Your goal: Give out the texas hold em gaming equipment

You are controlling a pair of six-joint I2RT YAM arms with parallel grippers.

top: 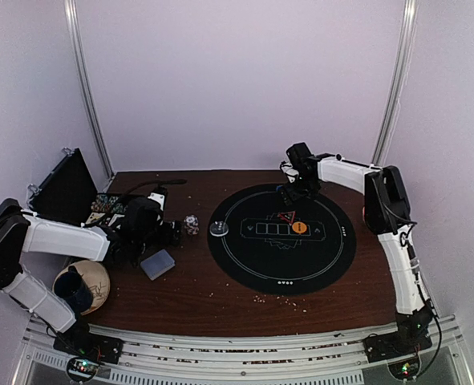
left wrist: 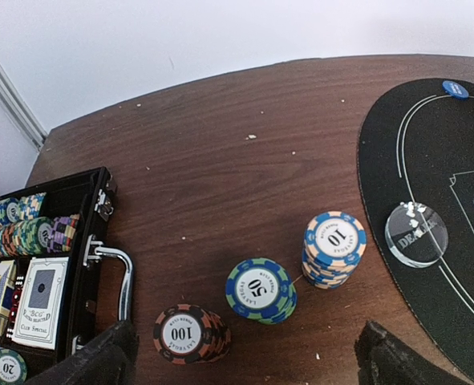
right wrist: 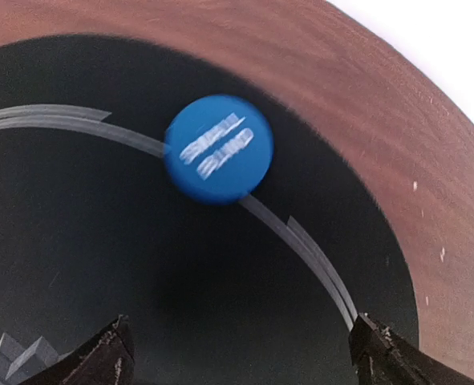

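My right gripper is open over a blue round button (right wrist: pixel 219 148) on the outer ring of the black poker mat (top: pixel 281 265). My left gripper is open above stacks of 100 chips (left wrist: pixel 184 337), 50 chips (left wrist: pixel 261 293) and 10 chips (left wrist: pixel 333 245). A clear DEALER disc (left wrist: pixel 413 233) lies on the mat's left side, and an orange disc (top: pixel 299 228) near its middle. The open case (top: pixel 68 192) at the left holds chips and card decks (left wrist: pixel 40 301).
A clear blue box (top: pixel 157 265) lies front left of the mat. A dark mug (top: pixel 74 290) sits on a round pad at the left. Bare table (top: pixel 220 317) shows along the front.
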